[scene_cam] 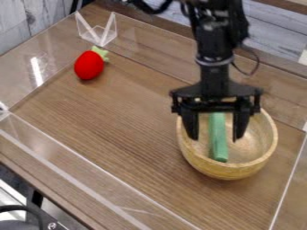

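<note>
A black robot arm reaches down from the top centre to my gripper (216, 115), whose open fingers stand over a round wooden bowl (258, 157) on the right. A long green object (218, 144) lies in the bowl below the gripper, with nothing visibly held.
A red object (88, 67) with a green object behind it sits at the upper left, near a clear plastic or wire shape (93, 29). The middle and lower left of the wooden table (96, 144) are clear.
</note>
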